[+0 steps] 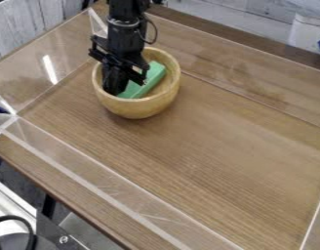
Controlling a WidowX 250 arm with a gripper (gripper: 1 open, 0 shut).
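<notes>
A light wooden bowl (160,105) sits on the table at the upper left of the view, with a green block (145,80) lying tilted inside it. The black arm comes down from the top, and its gripper (114,80) is low in the bowl's left part, beside the green block. The fingertips are dark and crowded together, so whether they hold anything cannot be told.
The wooden table (209,166) is clear to the right and in front of the bowl. A white container (308,34) stands at the far right back. Black cables (13,220) lie off the lower left edge.
</notes>
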